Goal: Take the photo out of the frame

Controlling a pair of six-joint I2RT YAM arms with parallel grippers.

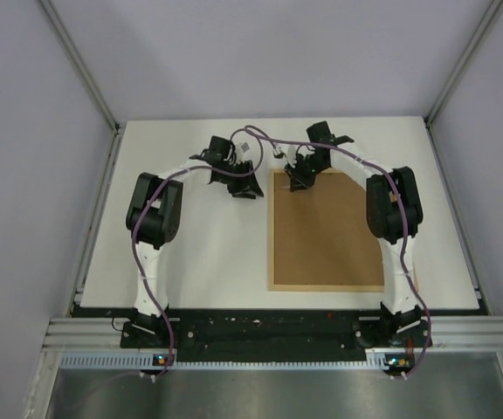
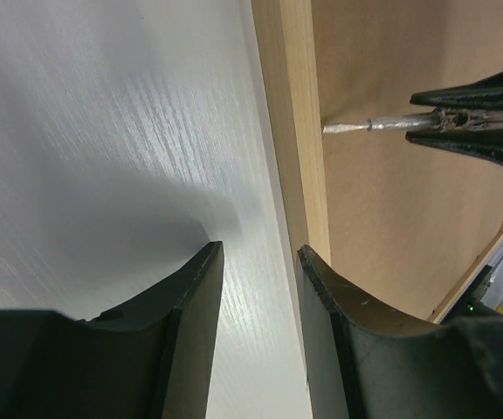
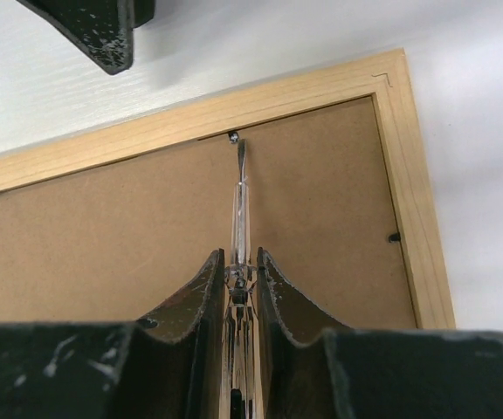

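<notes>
The picture frame (image 1: pixel 271 236) lies back side up, with a light wooden border around a brown backing board (image 1: pixel 330 236). My right gripper is shut on a slim screwdriver-like tool (image 3: pixel 241 223) with a clear handle. In the right wrist view the tool's tip is beside a small dark tab (image 3: pixel 233 137) at the border's inner edge; whether they touch is unclear. Another dark tab (image 3: pixel 394 237) sits on the adjoining side. Just outside the frame's left border, my left gripper stands open, nothing between its fingers. The photo is hidden.
Bare white table (image 1: pixel 190 271) spreads left of the frame. Grey walls (image 1: pixel 16 175) stand along both sides. The two grippers are close together near the frame's far left corner, and purple cables (image 1: pixel 273 140) run above them.
</notes>
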